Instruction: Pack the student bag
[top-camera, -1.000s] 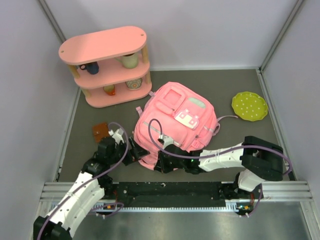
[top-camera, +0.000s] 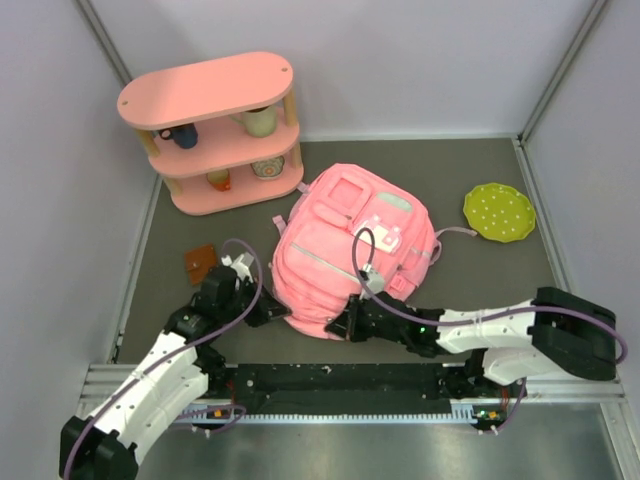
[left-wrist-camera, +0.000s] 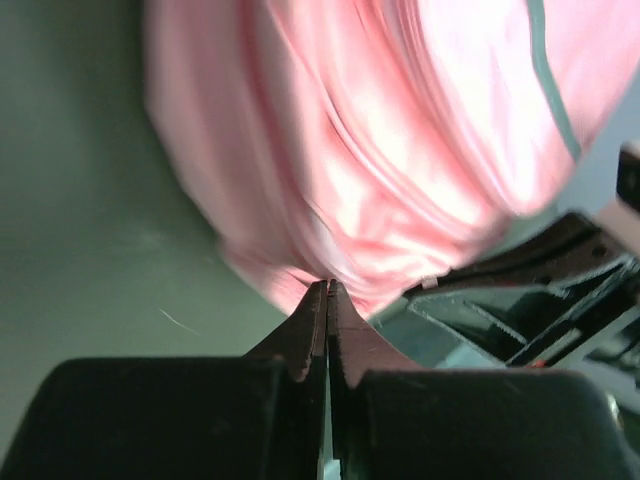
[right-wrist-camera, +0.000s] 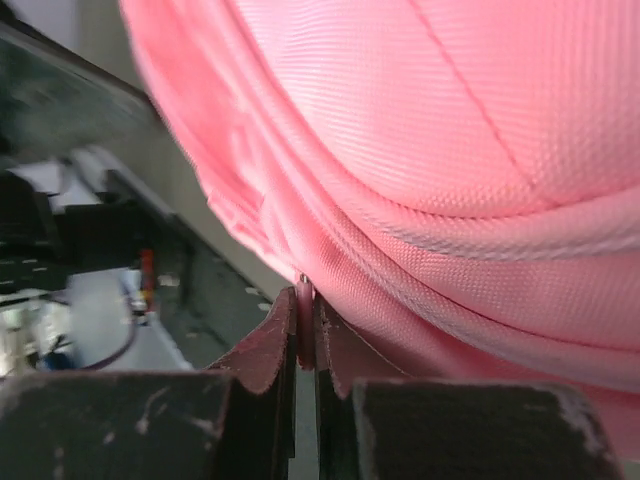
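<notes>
A pink backpack (top-camera: 345, 235) lies on the grey table, front pocket up, its lower end towards me. At its lower left corner my left gripper (top-camera: 288, 313) is shut; in the left wrist view the fingertips (left-wrist-camera: 335, 290) touch or nearly touch the pink cloth, and nothing shows between them. My right gripper is shut at the bag's lower edge, beside a zip seam (right-wrist-camera: 400, 235). A thin pink strip, apparently a zip pull (right-wrist-camera: 306, 325), runs between its fingers. The bag's inside is hidden.
At the back left a pink shelf (top-camera: 205, 90) holds a dark mug (top-camera: 182, 136) and several other pieces. A brown wallet-like item (top-camera: 200, 263) lies left of the bag, a green dotted plate (top-camera: 499, 212) to the right. Between bag and plate a strap of the bag lies on the table.
My left gripper has gone from open to shut at the bag's corner. The right gripper has moved rightward along the lower edge, and the cloth there has shifted slightly.
</notes>
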